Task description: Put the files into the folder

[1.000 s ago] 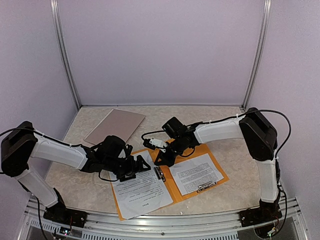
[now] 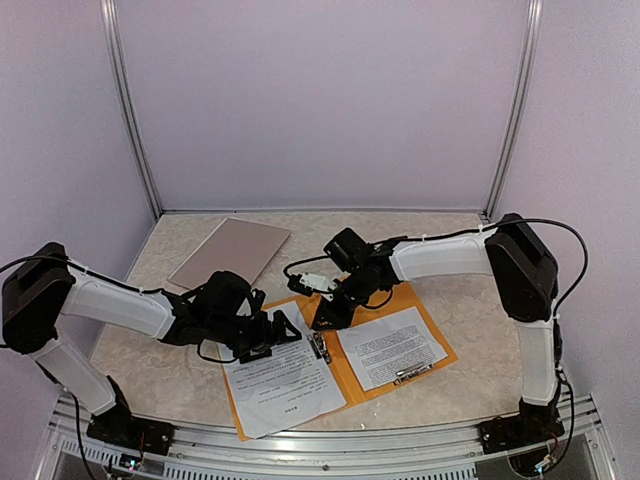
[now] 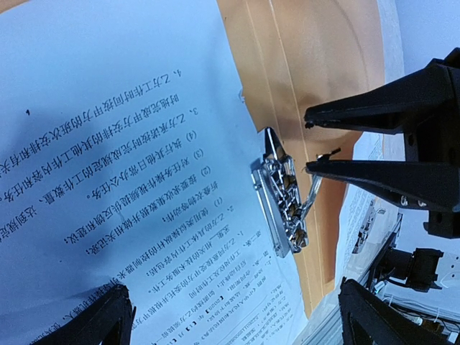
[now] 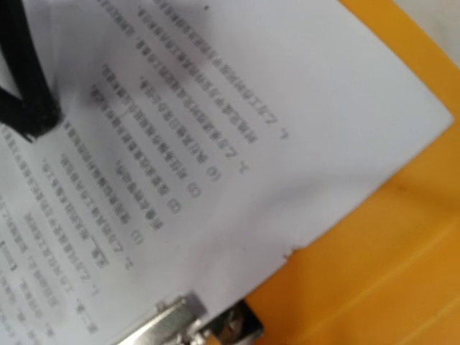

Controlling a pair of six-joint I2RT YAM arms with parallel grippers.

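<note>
An orange folder (image 2: 355, 390) lies open with printed sheets on both halves. The left sheet (image 2: 285, 390) lies beside a metal clip (image 3: 280, 201) at the spine. My open left gripper (image 2: 270, 335) is over that sheet; its fingers show at the bottom of the left wrist view. My right gripper (image 2: 325, 315) is at the clip, one fingertip at the raised lever in the left wrist view, its fingers apart. The right sheet (image 2: 390, 350) has a clip (image 2: 413, 372) along its lower edge.
A pinkish board (image 2: 230, 250) lies at the back left. Bare table (image 2: 460, 290) shows at the right and back. A metal rail runs along the front edge.
The right arm has shifted very slightly to the right. The left arm has not visibly moved.
</note>
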